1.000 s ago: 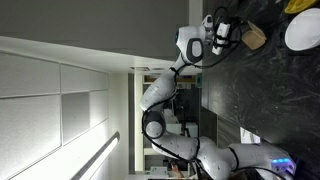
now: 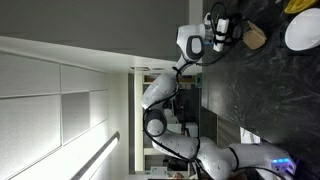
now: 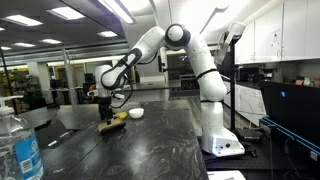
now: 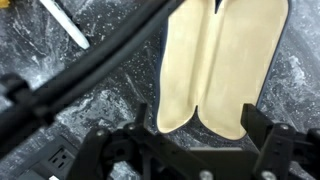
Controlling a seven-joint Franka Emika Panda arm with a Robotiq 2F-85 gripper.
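Observation:
A tan, two-lobed object (image 4: 215, 70) with a dark outer edge and a groove down its middle lies on the dark table; I cannot tell for certain what it is. In the wrist view my gripper is open, one finger on each side of the object's near end, with a gap beside it. From exterior view 1, the same tan object (image 2: 254, 36) shows just right of the gripper (image 2: 223, 46). Exterior view 2 has the gripper low over the tan object (image 3: 112, 126). Whether the fingers touch it is not clear.
A white pen-like stick (image 4: 66, 24) lies left of the object, and a black cable crosses the wrist view. A white dish (image 2: 303, 30) and a yellow one (image 2: 299, 5) stand nearby. A bottle (image 3: 22, 150) is close to the second camera. Much tabletop is clear.

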